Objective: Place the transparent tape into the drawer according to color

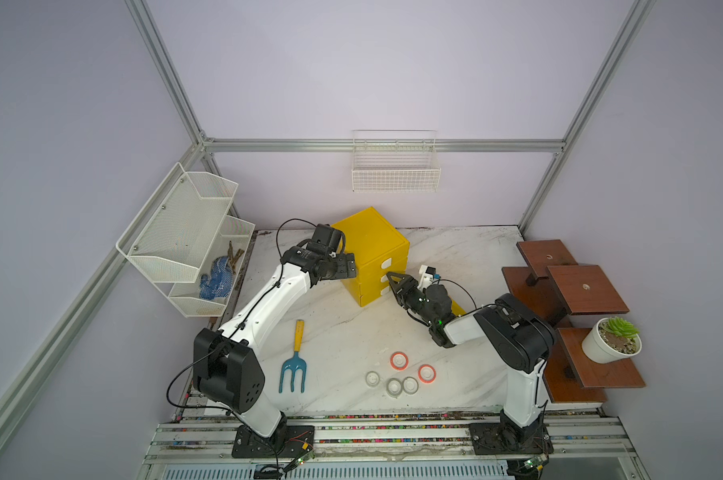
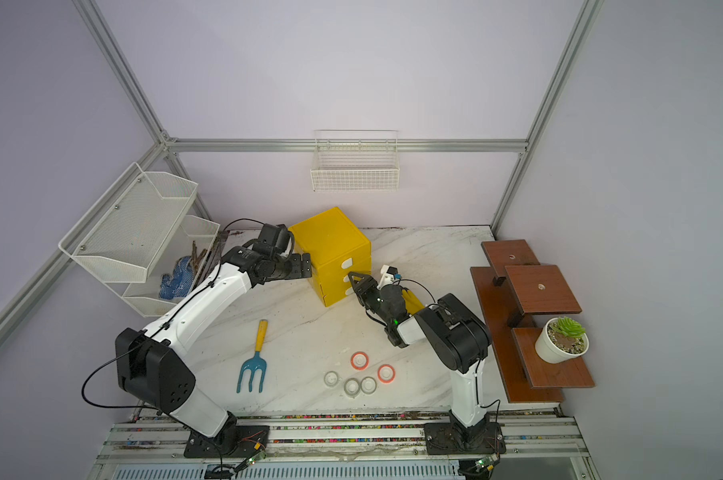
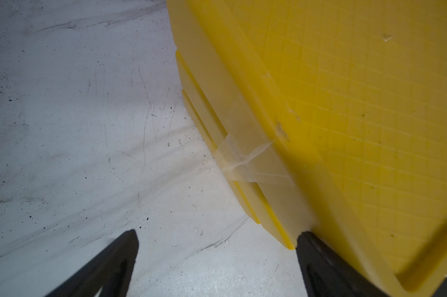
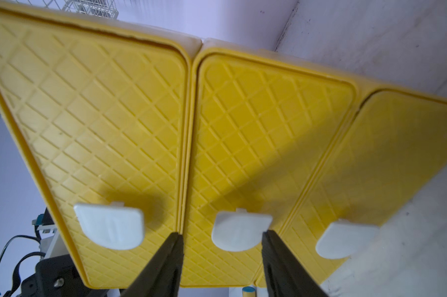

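A yellow drawer box (image 1: 373, 228) with white handles stands on the table, its drawer fronts flush. My left gripper is open at the box's left side, near its top edge. My right gripper is part open, facing the drawer fronts, with the middle white handle (image 4: 240, 232) visible between its fingers. Several tape rings lie in front: red ones (image 1: 398, 353) (image 1: 427, 366) and grey or clear ones (image 1: 372, 373) (image 2: 352, 394).
A blue fork (image 1: 293, 368) with a yellow handle lies front left. Wooden shelves (image 1: 585, 288) with a potted plant (image 1: 611, 340) stand on the right, mesh racks (image 1: 181, 224) on the left. The back right table is clear.
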